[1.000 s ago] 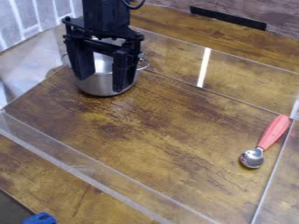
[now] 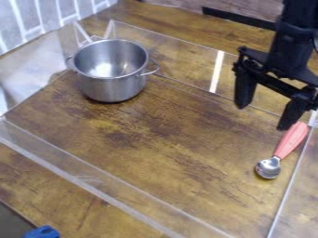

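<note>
My black gripper [image 2: 269, 93] hangs open at the upper right, its two fingers apart with nothing visible between them, above the table and just up from a spoon. The spoon [image 2: 270, 165] lies on the wood at the right, steel bowl toward the front, red handle [image 2: 292, 138] pointing to the back. A steel pot [image 2: 112, 84] with two side handles stands at the upper left, its inside looking empty from here.
The wooden table [image 2: 143, 153] is clear in the middle, with clear strips along its edges. A flat clear panel stands left of the pot. A small blue object [image 2: 43, 232] sits at the bottom left corner.
My gripper has moved from over the pot at the upper left across to the right, above the spoon's side of the table. The pot and spoon have not moved.
</note>
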